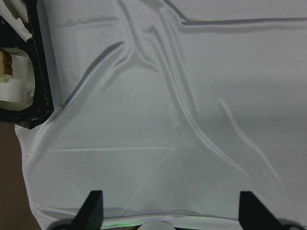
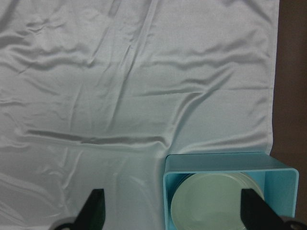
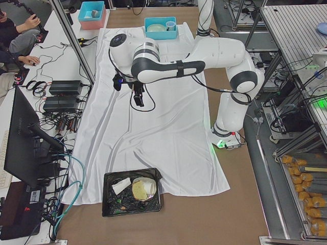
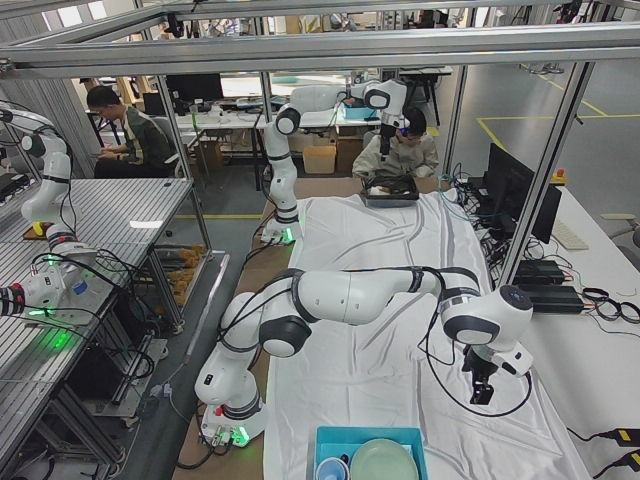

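Observation:
My left gripper (image 3: 128, 92) hangs open over the white cloth (image 3: 158, 132), nothing between its fingers. A black tray (image 3: 116, 204) (image 1: 41, 100) holds a white item, a container and a bread slice. My right gripper (image 4: 482, 385) is open and high above the cloth near a blue bin (image 4: 325, 440) (image 2: 230, 162), which holds a pale green plate (image 4: 383, 462) (image 2: 206, 201) and a light blue cup (image 4: 331, 471).
A monitor (image 3: 20, 143) and cables line the table beside the cloth. Metal posts and overhead beams (image 4: 300, 55) frame the workspace. The middle of the cloth is clear. A metal bench (image 4: 130, 210) stands across a gap.

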